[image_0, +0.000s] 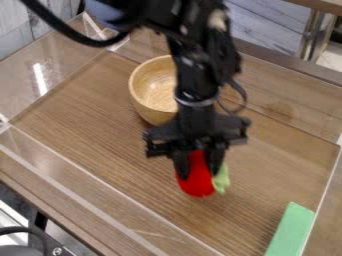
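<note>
My gripper (197, 150), a dark, blurred shape, hangs over the middle of the wooden table (94, 150), shut on a red object (194, 178) with a pale green tip (219, 178), partly hidden by the fingers. A wooden bowl (150, 82) sits behind the gripper, to its left and partly covered by it.
A mint-green flat object (291, 232) lies at the front right of the table. The left half of the table is otherwise clear. A wooden edge (314, 6) runs at the top right, and a dark cable (24, 230) is at the bottom left.
</note>
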